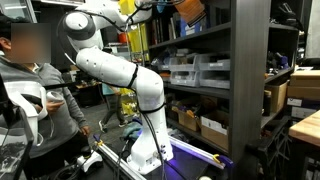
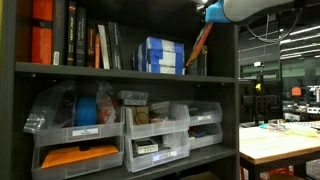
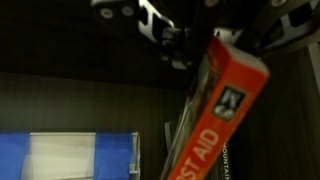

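An orange-red book with "FIRST AID" on its spine [image 3: 208,130] is in the wrist view, its upper end between the fingers of my gripper, which is shut on it. In exterior view 2 the same orange book [image 2: 200,42] hangs tilted at the right end of the upper shelf, just below the white arm. Only part of the orange book [image 1: 190,10] shows at the top edge of exterior view 1. The fingertips are dark and hard to make out.
Blue-and-white boxes [image 2: 165,57] stand left of the book, with a row of books [image 2: 80,38] farther left. Clear plastic bins [image 2: 158,120] fill the lower shelf. A person [image 1: 40,85] with a blurred face is at the left of exterior view 1.
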